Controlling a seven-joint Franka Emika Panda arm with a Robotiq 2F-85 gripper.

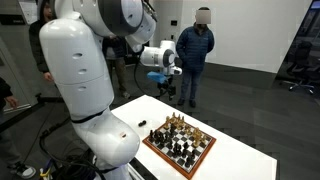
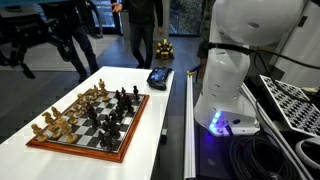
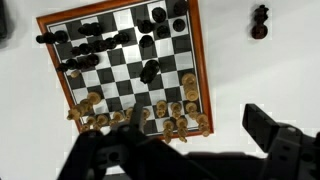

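A chessboard with a brown border [image 1: 153, 145] lies on the white table, bearing dark and tan pieces. In the wrist view, dark pieces [image 3: 88, 29] cluster along one side and tan pieces [image 3: 168, 125] along the opposite side, with a dark piece [image 3: 149, 72] near the middle. One dark piece [image 3: 260, 22] is off the board, on the bare table. High above the table hangs my gripper, open, its fingers wide apart and empty. From the side, the gripper [image 1: 170, 88] is well clear of every piece.
A black box-like device [image 2: 158, 77] rests on the table beyond the board. People [image 1: 195, 50] stand behind the table. Bare white tabletop [image 1: 235, 155] extends to the right of the board in exterior view 1.
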